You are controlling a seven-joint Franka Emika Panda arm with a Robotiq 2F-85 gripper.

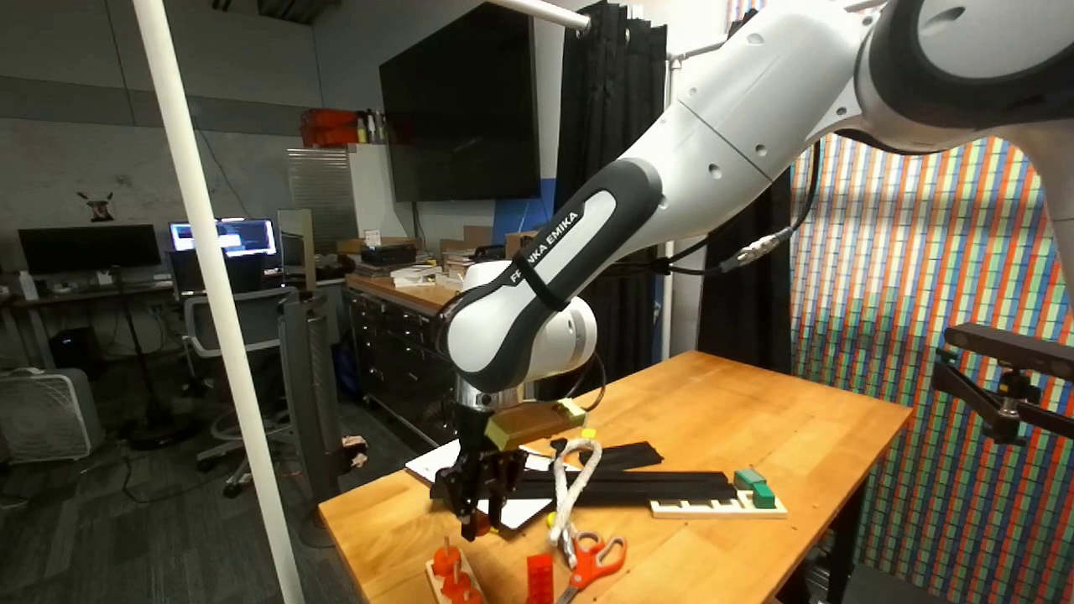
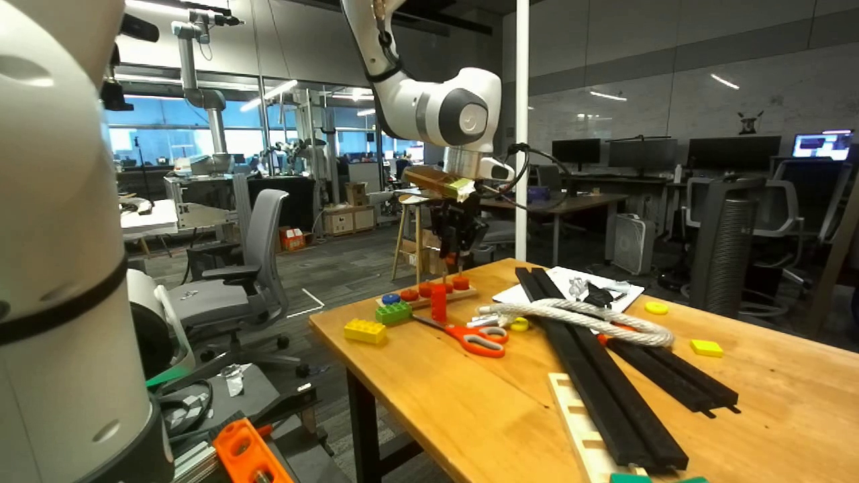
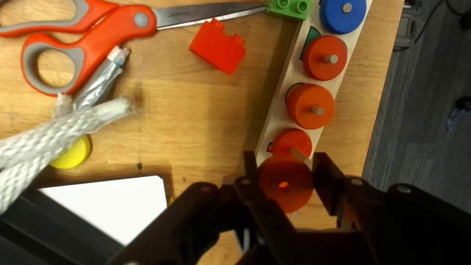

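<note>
Between the fingers of my gripper, shut on it, is an orange-red disc [image 3: 284, 187] with a small hole in its middle. It hangs over the near end of a wooden peg board [image 3: 282, 95] in the wrist view, hiding that end. On the board's pegs sit a blue disc [image 3: 343, 13], a red disc [image 3: 325, 57], an orange disc [image 3: 309, 106] and a smaller red disc [image 3: 292, 142], whose peg leans toward the held disc in this view. Exterior view 1 has the gripper [image 1: 483, 518] above the table, behind the board [image 1: 453, 582].
Beside the board lie a red block [image 3: 218, 46], a green block [image 2: 392, 312], a yellow block [image 2: 364, 331] and orange scissors [image 3: 95, 33]. White rope [image 3: 57, 137], black tracks [image 2: 604, 386] and a white board [image 3: 112, 203] take up the other side. The table edge runs close behind the peg board.
</note>
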